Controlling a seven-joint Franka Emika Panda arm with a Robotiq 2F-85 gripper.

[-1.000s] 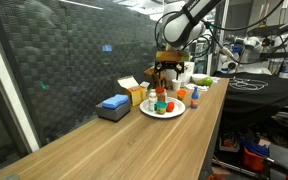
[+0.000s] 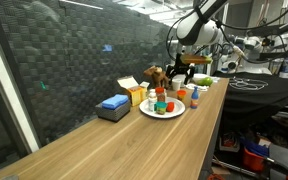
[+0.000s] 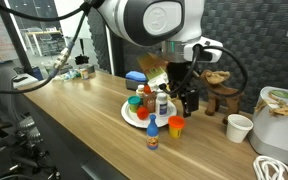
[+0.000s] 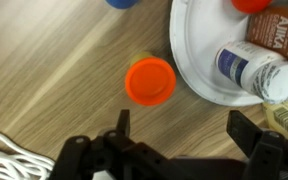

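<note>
In the wrist view, an orange cup (image 4: 150, 81) stands on the wooden table, beside the rim of a white plate (image 4: 196, 62). My gripper is open above the table, its fingers set wide apart and nothing between them. From the second exterior view, the orange cup (image 3: 176, 125) shows a yellowish lower part and stands near a blue bottle (image 3: 151, 134). The plate (image 2: 149, 111) carries a white-capped bottle (image 4: 254, 70), a brown-labelled container (image 4: 273, 28) and several other items.
A white cup (image 3: 238, 127) and a coiled white cable (image 3: 273, 167) are at the table's near end. Behind the plate are an open cardboard box (image 2: 135, 91) and a dark bin with a blue item (image 2: 114, 105). Bare table (image 2: 94, 150) stretches away at the left.
In the first exterior view, my arm and gripper have moved to the right, from near the plate toward the cups. The objects on the table appear unmoved.
</note>
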